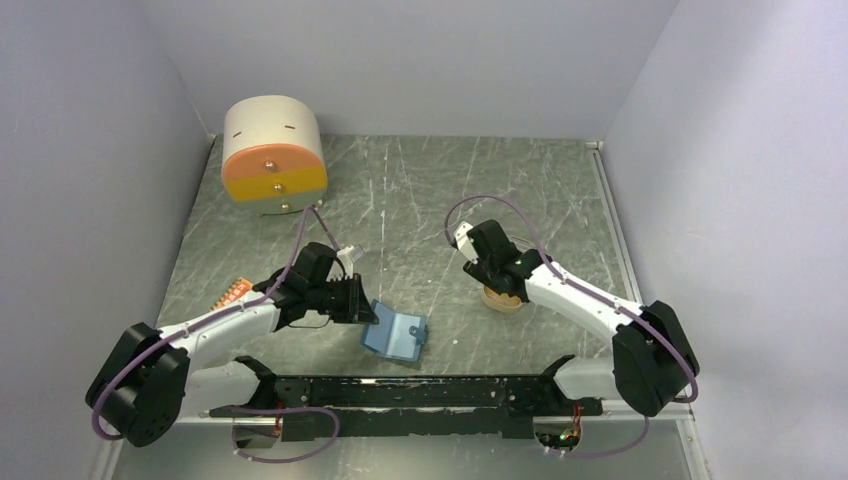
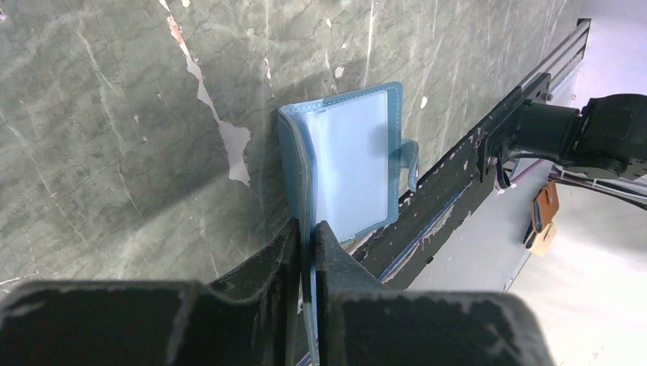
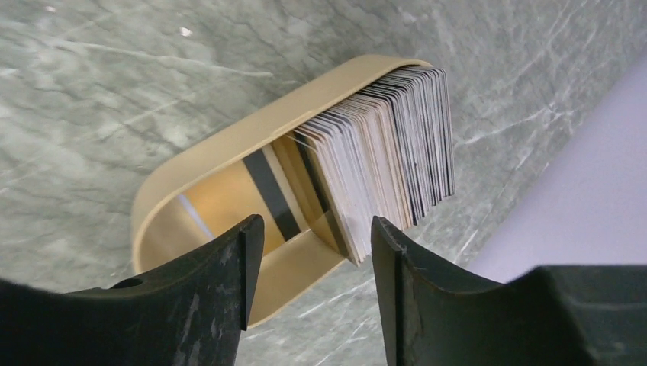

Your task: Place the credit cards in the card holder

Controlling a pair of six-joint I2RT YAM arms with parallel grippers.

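The blue card holder (image 2: 351, 156) lies spread on the table, a whitish page facing up and a snap tab at its side. My left gripper is shut on its upright fold. In the right wrist view a row of cards (image 3: 381, 145) stands on edge, packed at one end of a tan oval box (image 3: 229, 152). Over this box my right gripper is part open, its fingertips apart near the front cards. Nothing is held between them. In the top view the right gripper (image 1: 478, 258) partly hides the box.
A rounded cabinet (image 1: 275, 155) with coloured drawers stands at the back left. An orange patterned object (image 1: 234, 292) lies behind the left arm. Between the card holder and the box, the table (image 1: 445, 270) is clear.
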